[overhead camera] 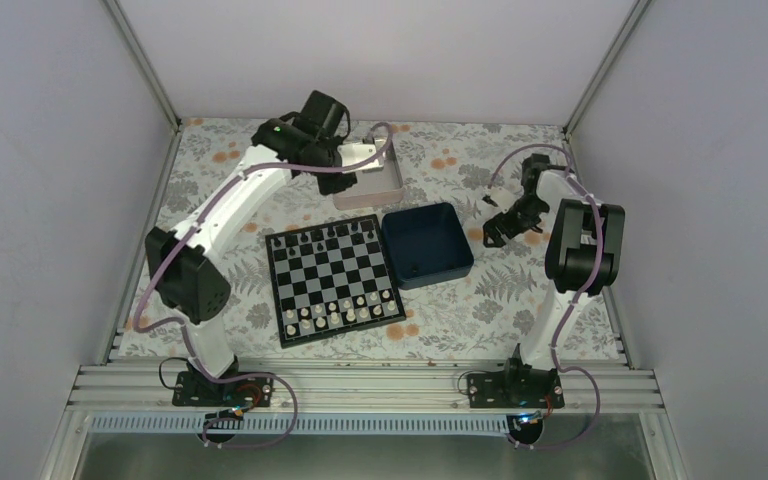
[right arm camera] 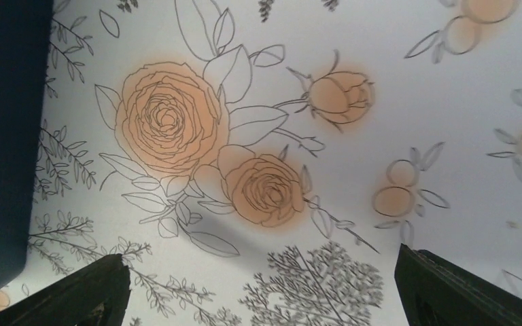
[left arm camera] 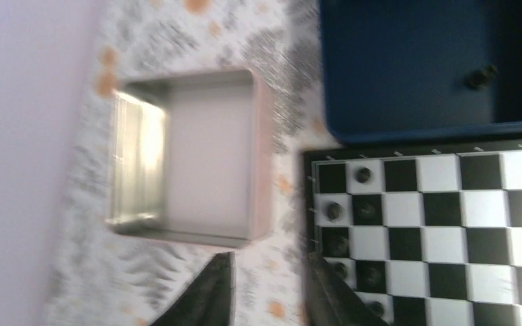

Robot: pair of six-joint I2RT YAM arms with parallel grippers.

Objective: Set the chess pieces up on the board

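The chessboard (overhead camera: 330, 270) holds white pieces (overhead camera: 340, 315) on its near rows and dark pieces (overhead camera: 317, 235) on its far rows. Two dark pieces lie in the navy bin (overhead camera: 427, 237). My left gripper (overhead camera: 336, 180) is raised over the back of the scene; in its blurred wrist view its fingers stand apart, with nothing visible between them. My right gripper (overhead camera: 495, 230) is open and empty over the patterned mat, right of the bin.
A pale pink tray (left arm camera: 211, 156), empty where visible, sits behind the board, partly under my left arm in the top view. The mat right of the navy bin is clear.
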